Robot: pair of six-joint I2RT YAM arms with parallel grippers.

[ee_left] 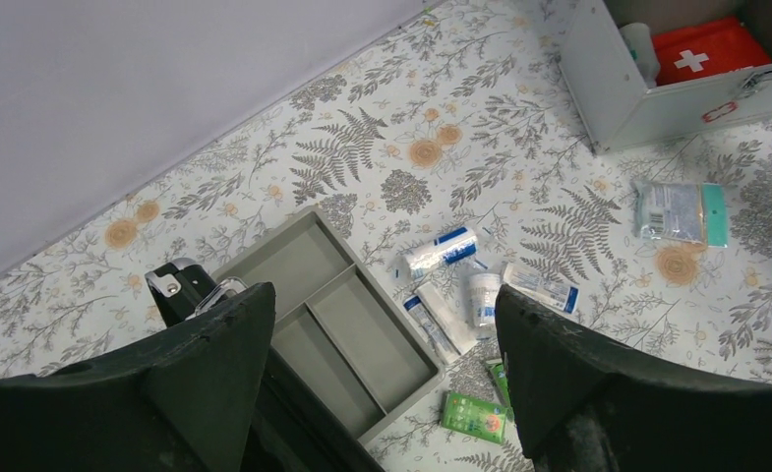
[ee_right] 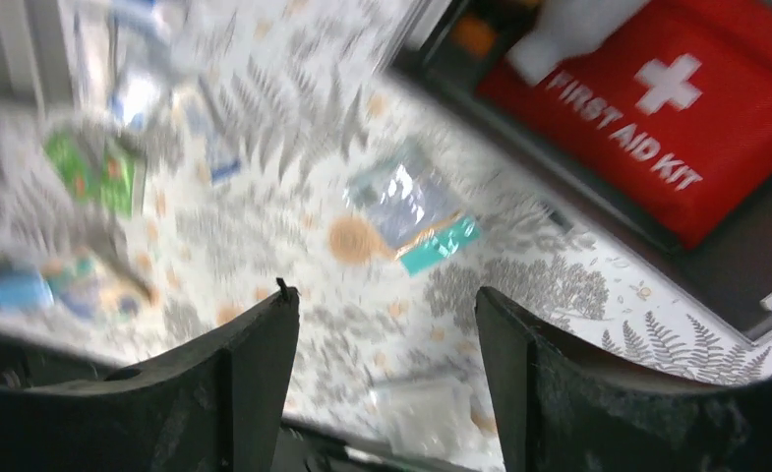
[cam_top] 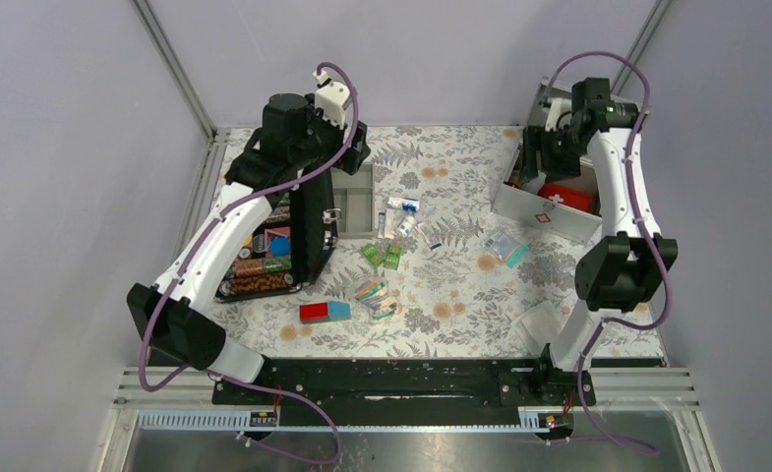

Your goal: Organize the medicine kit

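Observation:
At the back right stands a white medicine box [cam_top: 542, 213] with its lid up. A red first aid kit [ee_right: 657, 108] and a whitish bottle [ee_right: 573, 34] lie inside it. My right gripper is open above the box, its fingers [ee_right: 264, 364] apart and empty. Over the grey divided tray [ee_left: 362, 329] on the left my left gripper hangs open, nothing between its fingers. On the table lie white tubes and a small bottle [ee_left: 483, 298], green packets [ee_left: 474, 417], a clear bag with a teal edge [ee_left: 682, 213] and a red-and-blue box [cam_top: 325, 312].
An open black case [cam_top: 308, 226] with several rolls and containers stands on the left, beside the tray. A bag of strips [cam_top: 377, 299] lies near the front; a pale packet [cam_top: 539, 326] is by the right arm. The table's middle back is clear.

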